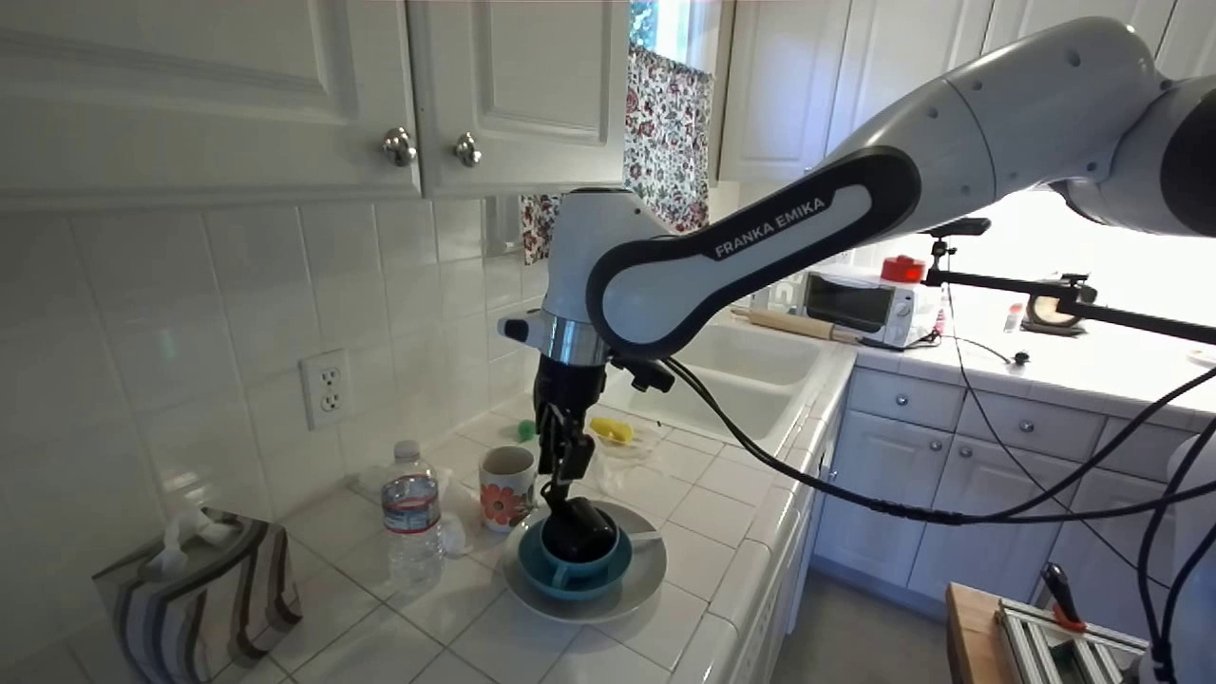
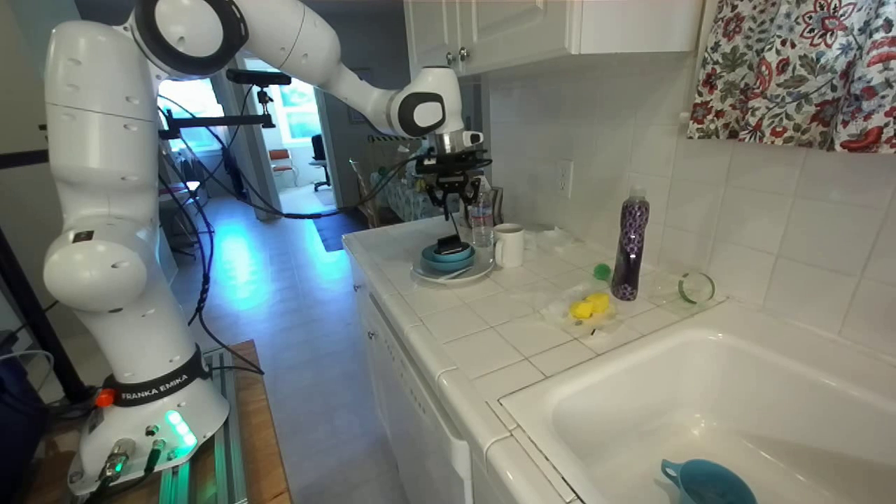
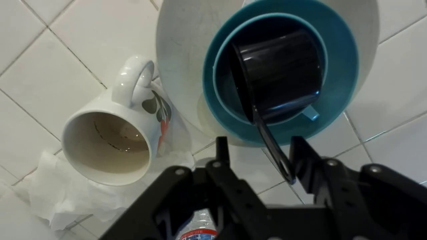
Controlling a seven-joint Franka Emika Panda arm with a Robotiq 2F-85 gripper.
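Note:
A black cup (image 3: 282, 74) with a long handle (image 3: 269, 138) lies tilted inside a teal cup (image 3: 224, 100), which sits in a teal bowl (image 3: 340, 102) on a grey plate (image 3: 180, 60). My gripper stands partly open over the handle's upper end. In the wrist view that end lies beside the right finger (image 3: 299, 154), on its inner side; whether they touch I cannot tell. A clear gap separates the handle from the left finger (image 3: 222, 151). From the side, my gripper (image 1: 560, 469) points down just above the black cup.
Close beside the plate stands a white flowered mug (image 3: 106, 140). A water bottle (image 1: 411, 519) and a striped tissue box (image 1: 203, 598) are farther along the wall. Toward the sink (image 2: 605, 411) are a purple bottle (image 2: 630, 243) and yellow items (image 2: 590, 305). Bare counter lies in front.

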